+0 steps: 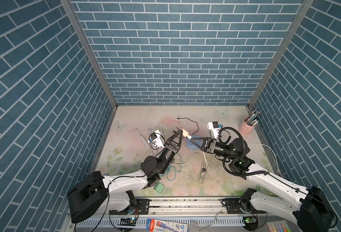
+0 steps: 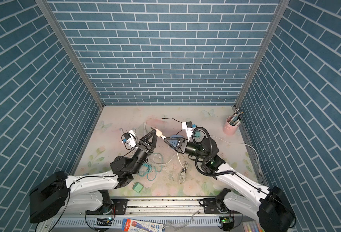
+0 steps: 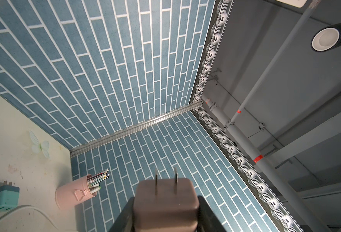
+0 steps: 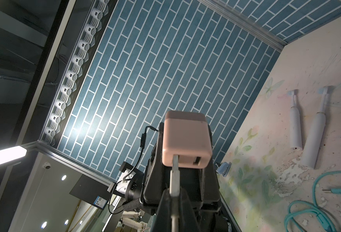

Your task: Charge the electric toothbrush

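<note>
My left gripper (image 1: pixel 180 131) is shut on a pink two-port USB charger (image 4: pixel 186 141), held up above the table. The charger's two metal prongs point up in the left wrist view. My right gripper (image 1: pixel 191 138) is shut on a white USB plug (image 4: pixel 174 181), whose cable trails down to a tied bundle (image 1: pixel 203 172) on the table. In the right wrist view the plug's metal end is at the charger's left port; how deep it sits cannot be told. Electric toothbrushes lie on the left side of the table.
Behind the grippers is a blue block (image 1: pixel 193 143), partly covered. Teal cables (image 4: pixel 313 210) and a green adapter (image 1: pixel 159 187) lie near the left arm. At the back right stands a pink pen cup (image 1: pixel 247 125). A black cable (image 1: pixel 195 123) lies at the rear.
</note>
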